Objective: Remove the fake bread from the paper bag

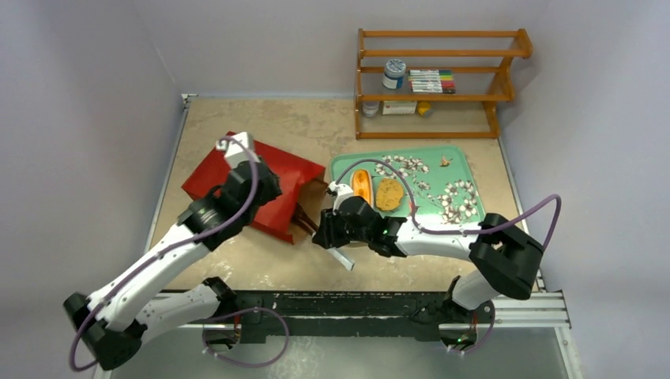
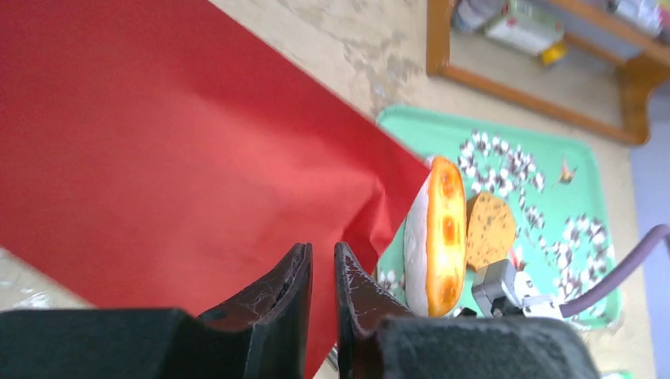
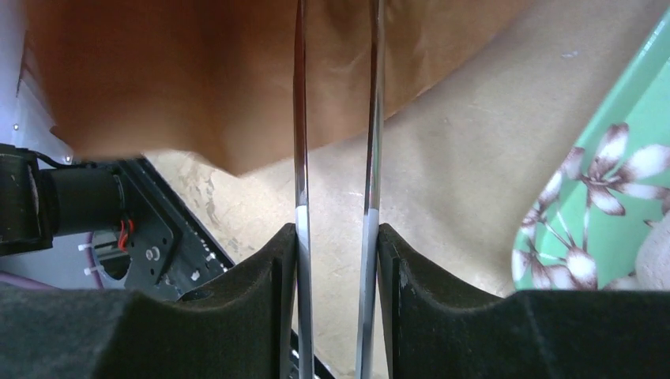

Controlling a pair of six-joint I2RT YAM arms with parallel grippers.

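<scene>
A red paper bag (image 1: 276,213) lies on the left of the table, its brown opening facing right. My left gripper hangs above it, part open with nothing visible between its tips. My right gripper holds metal tongs that reach into the bag's opening with their long arms slightly apart; the brown paper interior (image 3: 253,110) shows around them, and no bread is visible between them. A long bread (image 2: 446,237) and a round bread piece (image 1: 389,194) lie on the green tray right of the bag.
The green tray (image 1: 442,157) with flower pattern fills the right of the table. A wooden shelf (image 1: 434,135) with jars, markers and boxes stands at the back. Bare table shows in front and at back left.
</scene>
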